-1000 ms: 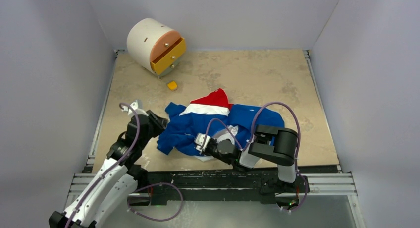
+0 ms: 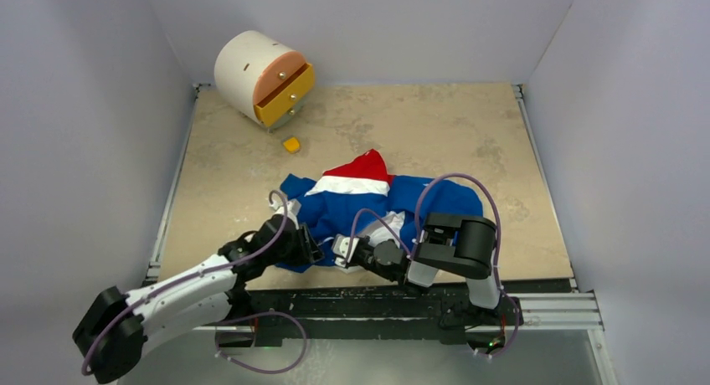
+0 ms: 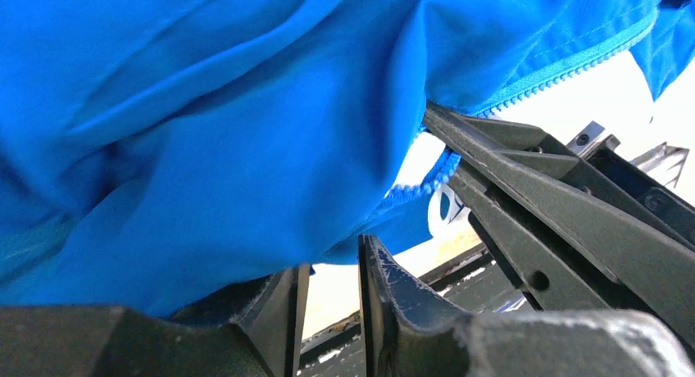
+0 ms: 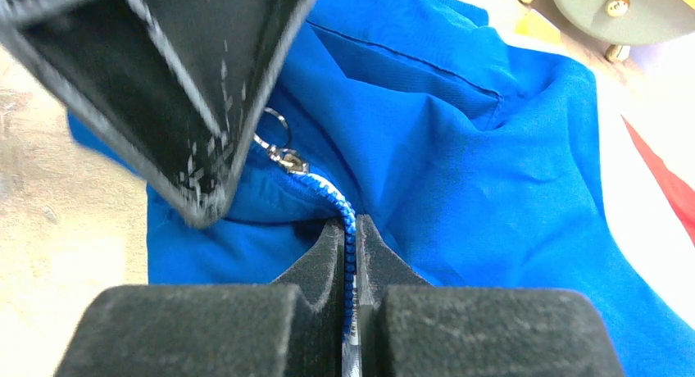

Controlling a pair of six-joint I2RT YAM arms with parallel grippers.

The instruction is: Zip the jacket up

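Observation:
The blue, white and red jacket [image 2: 343, 202] lies spread on the table, its front edge under both arms. In the right wrist view, my right gripper is shut on the jacket's blue zipper edge [image 4: 349, 262], whose toothed strip runs up between the fingers. Just above is the metal zipper slider [image 4: 292, 160] with a ring. My left gripper is part open, fingers [image 3: 373, 287] below a blue fold; a pale gap shows between them. Its dark fingers [image 4: 205, 172] hang beside the slider in the right wrist view. A white loop [image 3: 443, 211] hangs near the right fingertips.
At the back left stands a white cylindrical drawer unit [image 2: 251, 71] with a yellow drawer partly out. A small yellow block [image 2: 291, 145] lies in front of it. The back and right of the table [image 2: 452, 121] are otherwise clear. Both grippers are close together.
My left gripper has moved right and toward the front edge, from beside the jacket to over its left front. The nearby cloth has shifted. The right arm has barely moved.

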